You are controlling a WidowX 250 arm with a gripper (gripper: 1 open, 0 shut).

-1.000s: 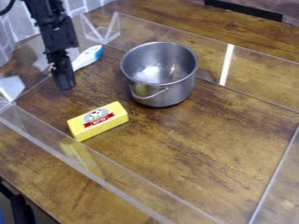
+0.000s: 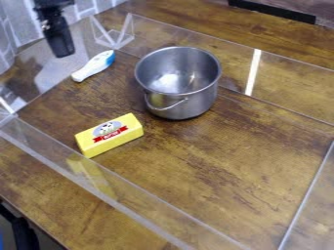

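The dark gripper (image 2: 55, 37) is raised at the top left, partly out of frame and blurred; whether its fingers are apart is unclear. Below and right of it, a white and blue brush-like item (image 2: 92, 65) lies on the wooden surface. A steel pot (image 2: 178, 88) with a wire handle stands in the middle, empty. A yellow box (image 2: 108, 134) with a red label lies below and left of the pot.
Clear plastic walls (image 2: 121, 208) border the wooden table (image 2: 235, 176). The right and lower middle of the surface is bare.
The gripper has risen up and slightly left, away from the surface beside the white and blue item. The pot, box and brush-like item have not moved.
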